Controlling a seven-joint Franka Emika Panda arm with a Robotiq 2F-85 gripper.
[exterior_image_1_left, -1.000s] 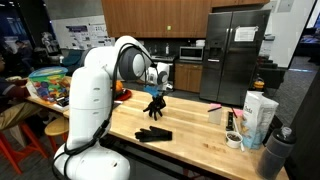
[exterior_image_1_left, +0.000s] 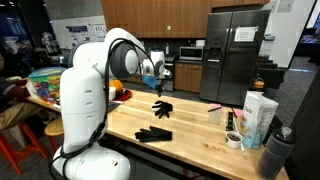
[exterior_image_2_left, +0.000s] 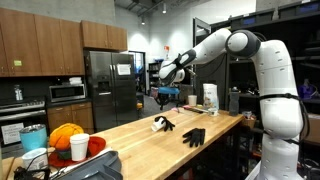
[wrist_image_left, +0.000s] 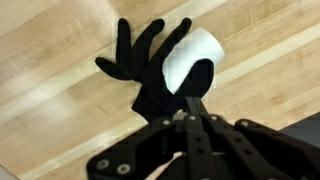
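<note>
A black glove (wrist_image_left: 150, 65) lies spread on the wooden table, a white cylindrical object (wrist_image_left: 193, 58) resting across it in the wrist view. At the lower edge of that view my gripper is shut, with nothing visible between its fingers. Its tips overlap the glove's lower part in this view. Exterior view 1 shows the gripper (exterior_image_1_left: 158, 91) raised above the same glove (exterior_image_1_left: 162, 108), with a gap between them. Nearer the camera there, a second black glove (exterior_image_1_left: 154, 134) lies flat and apart.
A grey bottle (exterior_image_1_left: 276, 152), a bag (exterior_image_1_left: 258, 118) and a small container (exterior_image_1_left: 233, 139) stand along the table's right side. In exterior view 2, a red tray (exterior_image_2_left: 90, 145) with a white cup (exterior_image_2_left: 79, 147) is at the left. The table's middle right has a black glove lying flat on it.
The gripper has risen from low at the table. The glove beneath it, bunched upright around the gripper before, now lies lower and flatter on the table. The nearer glove has not moved.
</note>
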